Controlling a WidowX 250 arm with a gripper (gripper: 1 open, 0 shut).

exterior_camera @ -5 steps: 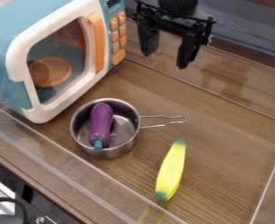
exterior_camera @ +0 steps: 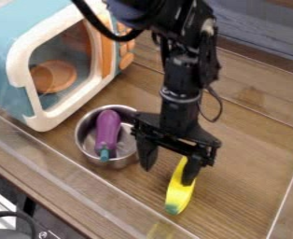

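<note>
My gripper (exterior_camera: 171,159) is open and low over the table, its fingers at either side of the upper part of a yellow banana (exterior_camera: 179,195), which lies on the wood with its green tip toward the front. A purple eggplant (exterior_camera: 106,128) lies in a steel pot (exterior_camera: 87,153) to the left of the gripper. The pot's handle is hidden behind the arm.
A toy microwave (exterior_camera: 12,53) with a light blue body and an orange dish inside stands at the back left. The table (exterior_camera: 246,173) is clear to the right. A grey wall edge runs along the back.
My gripper has come down and toward the front from the back of the table to the banana. The pot, eggplant and banana look unmoved.
</note>
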